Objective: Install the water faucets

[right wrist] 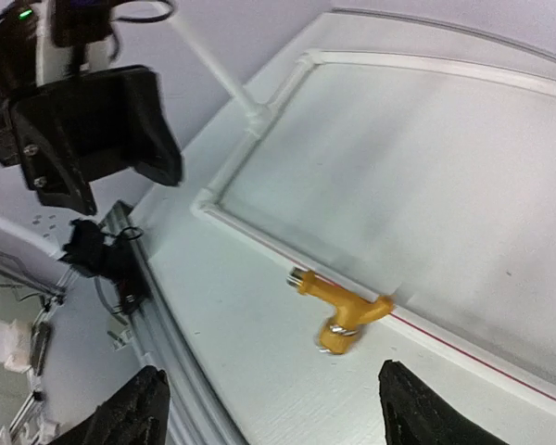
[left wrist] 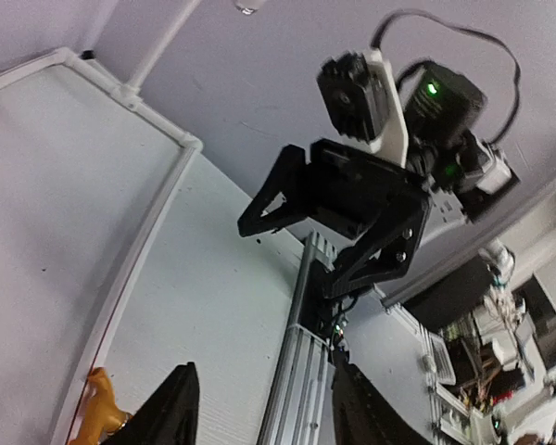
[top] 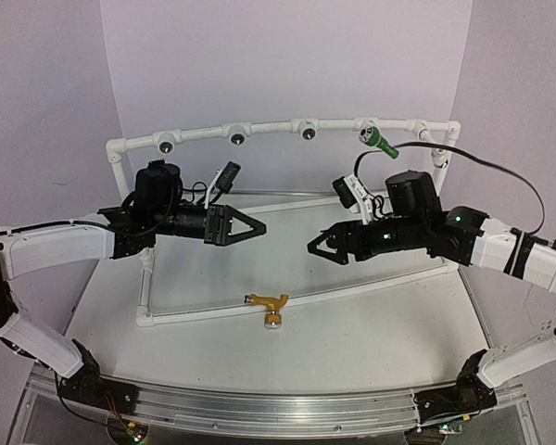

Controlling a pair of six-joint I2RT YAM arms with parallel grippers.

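Note:
The yellow faucet [top: 271, 303] lies on the white board at the front rail of the lower frame, below and between the two grippers; it shows also in the right wrist view [right wrist: 343, 306] and at the bottom of the left wrist view [left wrist: 100, 413]. My left gripper [top: 256, 228] is raised at the left of centre, open and empty. My right gripper [top: 317, 245] faces it from the right, also open, with nothing between its fingers. A green fitting [top: 380, 141] sits on the upper pipe at right, among white tee fittings with open sockets.
The white upper pipe [top: 269, 127] runs across the back on uprights. The lower rail [top: 371, 286] crosses the board. The board's front [top: 380, 343] is clear, bordered by a metal edge. A cable loops above the right arm.

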